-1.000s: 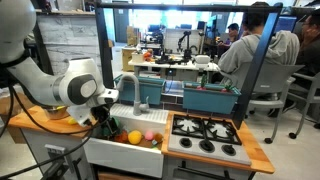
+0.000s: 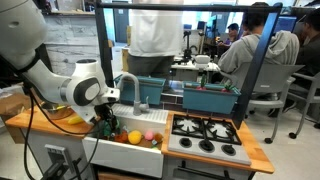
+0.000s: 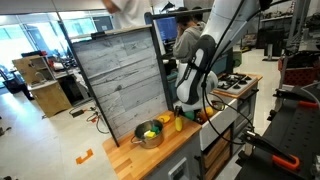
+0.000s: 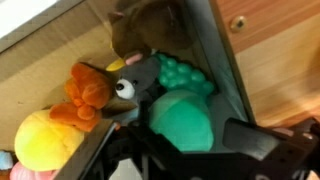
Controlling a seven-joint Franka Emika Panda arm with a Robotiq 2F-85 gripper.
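Observation:
My gripper points down into the sink, its dark fingers standing apart on either side of a matte green rounded thing [image 4: 182, 118]. Whether the fingers touch it cannot be made out. Right beside it lie teal grape-like beads [image 4: 182, 75] and a grey plush head [image 4: 137, 76] with a white eye. In the first exterior view the gripper [image 2: 106, 127] is low at the left end of the white sink [image 2: 128, 157], its tips partly hidden among dark green things.
An orange plush [image 4: 87, 92], a brown plush [image 4: 150, 28] and a yellow round thing [image 4: 42, 143] lie close by. The sink's wall [image 4: 226, 62] runs close on one side. Around are a faucet [image 2: 134, 88], a stove [image 2: 207, 137] and a metal pot [image 3: 149, 135].
The arm's white wrist has shifted slightly right and tilted, while the gripper stays low in the sink's left end. A person in light clothing has moved leftward behind the counter.

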